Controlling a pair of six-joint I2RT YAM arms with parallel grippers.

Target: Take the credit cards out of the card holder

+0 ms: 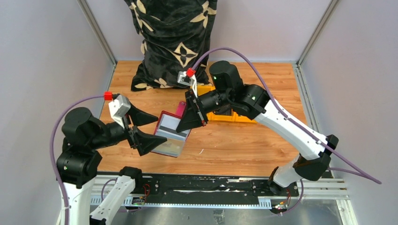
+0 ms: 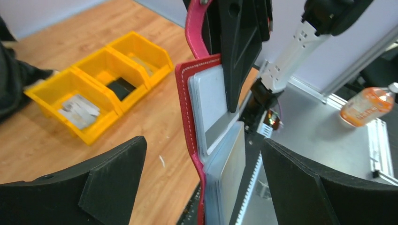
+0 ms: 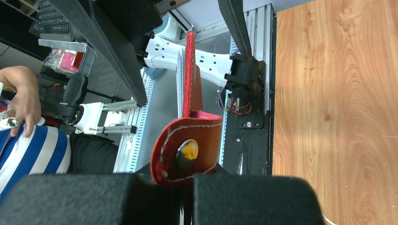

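Note:
The red-edged card holder [image 1: 171,138], pale cards in its clear sleeves, is held in the air by my right gripper [image 1: 182,125], shut on its upper end. In the left wrist view it stands edge-on with cards [image 2: 209,98] facing sideways; in the right wrist view its leather strap and snap [image 3: 185,140] are close up. My left gripper [image 1: 156,130] is open beside the holder, which in the left wrist view [image 2: 202,150] lies between and beyond its two fingers, apparently untouched.
A yellow three-compartment tray [image 2: 80,93] with small items stands at the back, partly under the right arm. A dark patterned cloth [image 1: 169,42] hangs at the back. The wooden table's [image 1: 234,145] front area is clear apart from a small white scrap.

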